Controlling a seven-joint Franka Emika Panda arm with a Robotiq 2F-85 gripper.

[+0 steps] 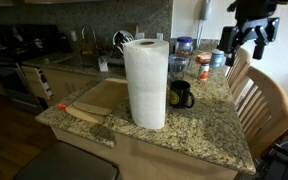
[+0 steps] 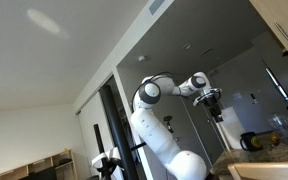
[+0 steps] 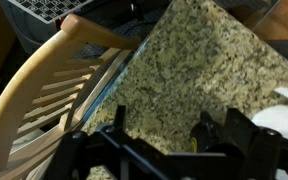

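Observation:
My gripper hangs high at the right, above the counter's chair-side edge, its two fingertips apart and nothing between them. In the wrist view the gripper spans the bottom with a wide gap showing speckled counter. A black mug stands upright on the counter, just right of a white paper towel roll; the gripper is well above and to the right of both. Low in the wrist view, the dark mug is partly covered by the gripper, and part of the roll shows at right.
Behind the mug are a clear blender jar and several jars. A wooden cutting board lies left of the roll. Wooden chairs stand along the right edge. The counter's front right part is clear.

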